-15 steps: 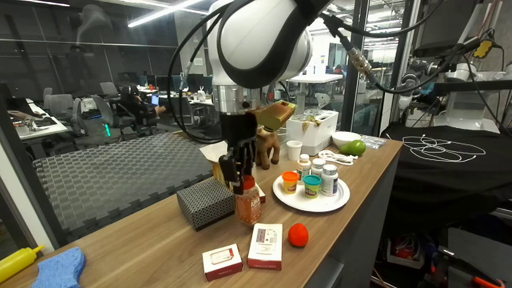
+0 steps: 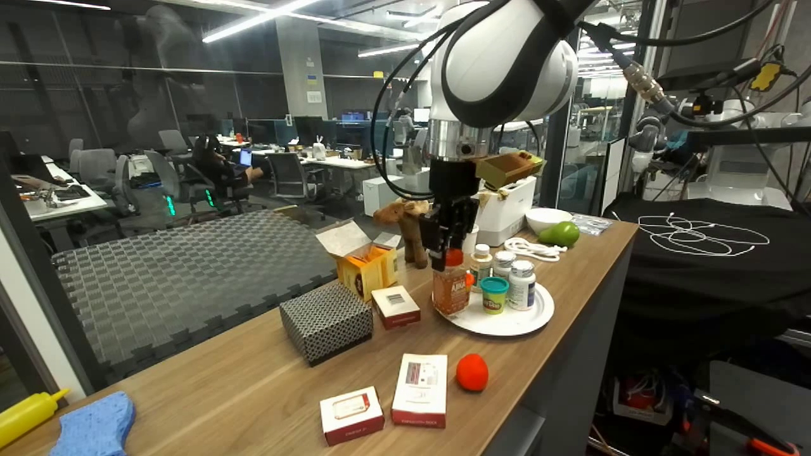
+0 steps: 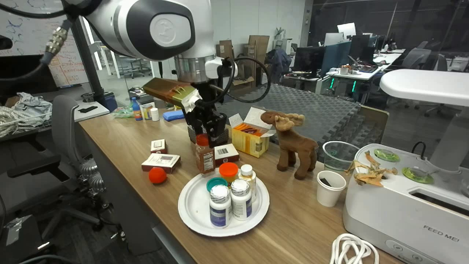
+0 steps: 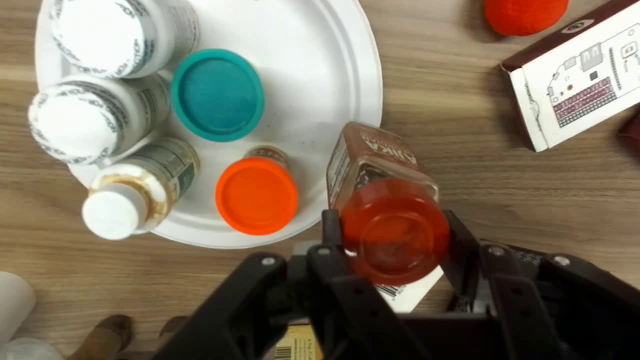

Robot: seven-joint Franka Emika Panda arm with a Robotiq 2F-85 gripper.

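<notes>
My gripper is shut on the red lid of a spice jar (image 2: 452, 292) with reddish-brown contents. In exterior view 2 the jar (image 3: 205, 159) hangs upright at the edge of a white plate (image 3: 189, 211); whether its base touches anything I cannot tell. The wrist view puts the jar (image 4: 384, 150) over the plate's rim. On the plate stand an orange-lidded tub (image 4: 256, 195), a teal-lidded tub (image 4: 217, 95), two white pill bottles (image 3: 220, 206) and a white-capped bottle (image 4: 144, 186).
White-and-red boxes (image 2: 420, 387) and a red ball (image 2: 472, 372) lie near the front edge. A patterned box (image 2: 327, 319), an open yellow box (image 3: 250, 140) and a plush moose (image 3: 292, 143) line the far side. Bare plate shows toward the ball's side (image 4: 306, 66).
The gripper has carried the jar rightward in exterior view 1, from beside the patterned box to the plate's edge. The jar now hides the orange-lidded tub's front there.
</notes>
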